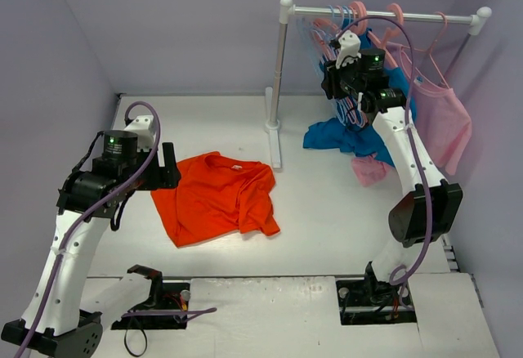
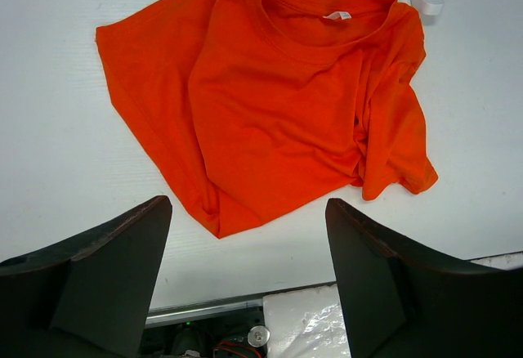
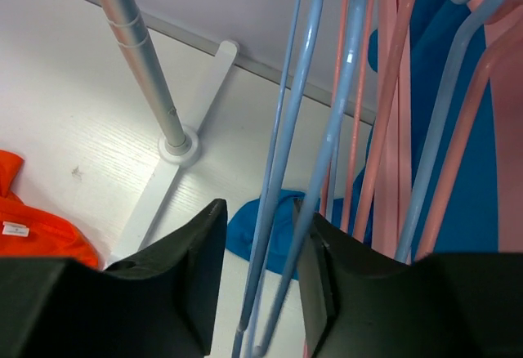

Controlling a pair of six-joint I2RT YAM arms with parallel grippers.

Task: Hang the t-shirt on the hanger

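Observation:
An orange t-shirt (image 1: 216, 199) lies flat but creased on the white table, its neck facing the back. In the left wrist view the whole shirt (image 2: 278, 105) shows ahead of my left gripper, whose fingers stand wide open and empty. My right gripper (image 1: 330, 82) is up at the rack among the hangers. Its fingers (image 3: 214, 215) are apart, with the lower part of a light blue hanger (image 3: 282, 170) running between them. A visible gap separates the left finger from that hanger, so no firm hold shows.
The white rack (image 1: 278, 72) carries several blue and pink hangers close together. A blue garment (image 1: 347, 136) and a pink one (image 1: 441, 121) hang on its right part. The rack's foot (image 1: 274, 133) stands right of the shirt. Table space in front of the rack is clear.

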